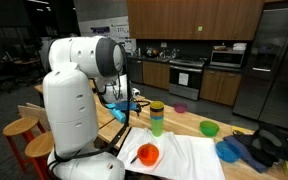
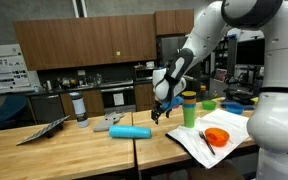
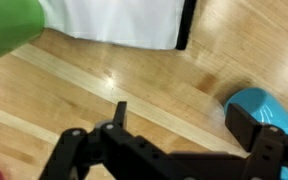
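My gripper stands open above the wooden table, with only bare tabletop between its fingers in the wrist view. A blue cylinder (image 3: 268,106) lies at that view's right, partly hidden by the right finger. Exterior view 2 has the same blue cylinder (image 2: 129,131) on its side at the table's front. A tall green container with coloured bands (image 2: 189,112) is upright beside the white cloth (image 2: 192,146). On the cloth rests an orange bowl (image 2: 217,136) next to a dark-handled utensil (image 2: 206,143).
Toward the right in exterior view 1 are a green bowl (image 1: 209,128), a blue bowl (image 1: 228,151) and dark objects at the table's edge. A pink bowl (image 1: 180,107) sits farther back. Wood with a grey object, a canister and a dark flat item on it surrounds the blue cylinder in exterior view 2.
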